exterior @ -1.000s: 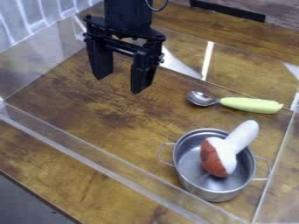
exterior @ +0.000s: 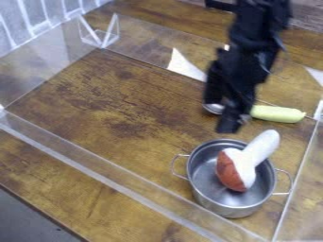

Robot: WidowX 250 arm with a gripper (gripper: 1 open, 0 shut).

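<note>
My black gripper (exterior: 229, 104) is blurred, lowered over the wooden surface at the spot of a spoon, whose bowl (exterior: 213, 108) is mostly hidden behind it; its fingers stand open, and whether it touches the spoon cannot be told. A pale yellow-green handled item (exterior: 278, 113) lies just right of it. A steel pot (exterior: 217, 197) sits below, holding a red and white item (exterior: 233, 167) with a white part sticking up to the upper right.
Clear plastic walls edge the wooden work area (exterior: 101, 113), whose left and middle are clear. A white triangular piece (exterior: 184, 64) stands at the back, behind the gripper.
The arm has moved right and a little down, from over the bare middle of the surface to the spoon. The pot and its contents look unchanged.
</note>
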